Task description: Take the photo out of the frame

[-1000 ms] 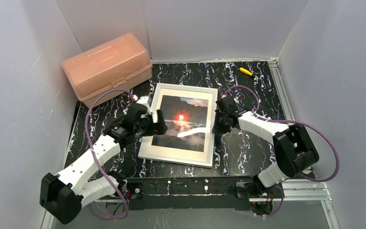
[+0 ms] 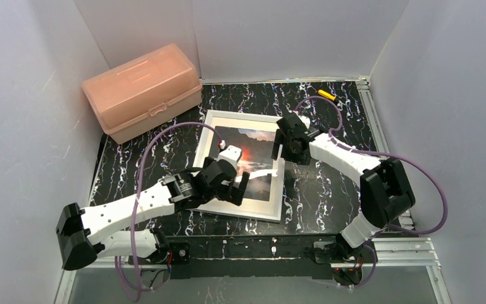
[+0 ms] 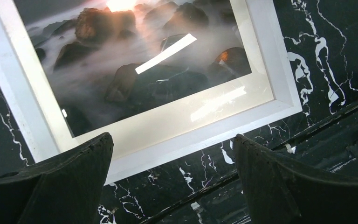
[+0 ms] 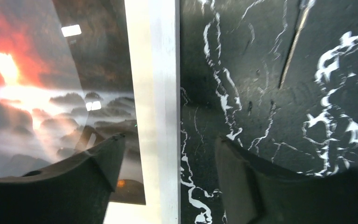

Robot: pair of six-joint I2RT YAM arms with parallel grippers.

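Note:
The white frame (image 2: 240,212) lies face up on the black marbled table, with the photo (image 2: 253,142) of a red sunset over misty rocks inside it, bordered by a cream mat. In the top view my left gripper (image 2: 241,188) hangs over the frame's lower middle. The left wrist view shows its fingers (image 3: 70,172) wide apart, the frame's lower edge beyond them and nothing held. My right gripper stands open above the frame's right side (image 4: 164,93); that white strip runs through the gap between its fingers, which look clear of it.
A closed pink toolbox (image 2: 142,92) stands at the back left. Behind the right arm, a yellow-handled screwdriver (image 2: 326,95) lies at the back right, its shaft (image 4: 291,56) pointing toward the frame. Bare table lies right of the frame.
My left gripper has swung right and toward the front, from the frame's left side to over its lower middle. The right gripper has parted its fingers and shifted a little toward the back.

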